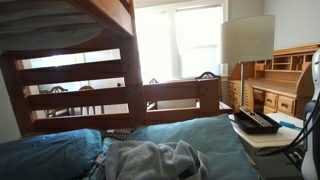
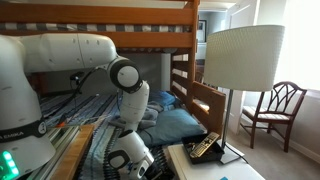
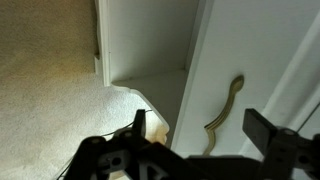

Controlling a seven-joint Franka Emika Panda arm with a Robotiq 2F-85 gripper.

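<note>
In the wrist view my gripper is open, its dark fingers spread apart with nothing held between them. A curved brass-coloured handle (image 3: 225,115) sits on a white drawer or door front (image 3: 200,95), in line with the gap and nearer the right finger. I cannot tell how far the handle is from the fingers. Exterior view 2 shows the white arm (image 2: 127,75) arching over the bed and down to the floor side of the white nightstand (image 2: 195,170); its gripper is not clear there.
Beige carpet (image 3: 45,95) and a white recess (image 3: 150,40) lie to the left in the wrist view. On the nightstand stand a lamp (image 2: 240,60) and a black tray (image 2: 203,148). The bed with a blue cover (image 1: 210,140) is alongside.
</note>
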